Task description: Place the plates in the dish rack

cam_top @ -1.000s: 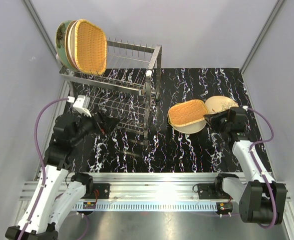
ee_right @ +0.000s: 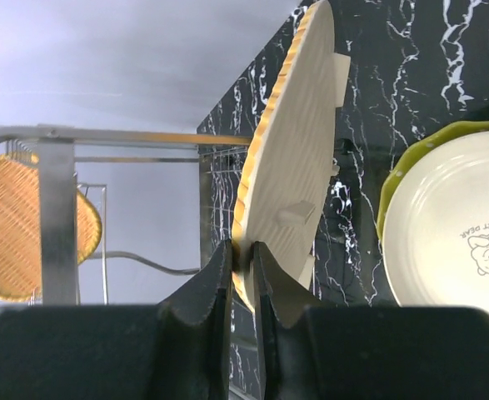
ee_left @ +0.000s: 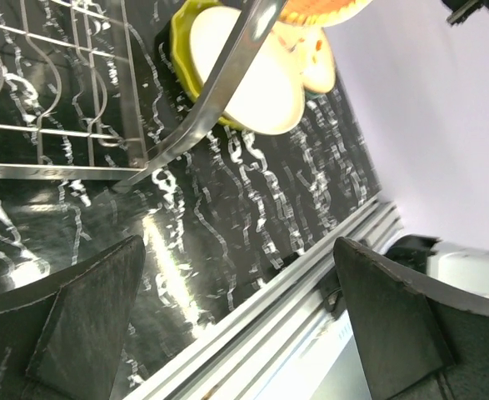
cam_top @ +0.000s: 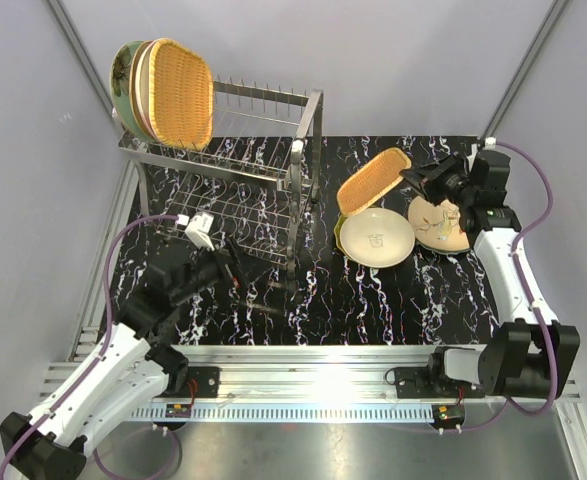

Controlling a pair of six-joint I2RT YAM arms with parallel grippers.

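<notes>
My right gripper is shut on the edge of an orange woven plate (cam_top: 374, 181), which hangs tilted above the table; its pale underside faces me in the right wrist view. Below it, a white plate (cam_top: 377, 238) with a small bear drawing lies on a green-rimmed one (ee_right: 411, 158). The metal dish rack (cam_top: 298, 180) has two tiers. Several plates stand upright in its upper tier at the left, the front one an orange woven plate (cam_top: 180, 95). My left gripper (cam_top: 235, 266) is open and empty, low before the rack's front.
A stack of cream plates (cam_top: 438, 225) lies at the right of the black marbled table (cam_top: 358, 310). The rack's right post (ee_left: 223, 79) stands between my left gripper and the plates. The front of the table is mostly bare.
The right gripper has lifted the orange plate off the white plate, tilting it. My left arm has moved down and to the right, in front of the rack.
</notes>
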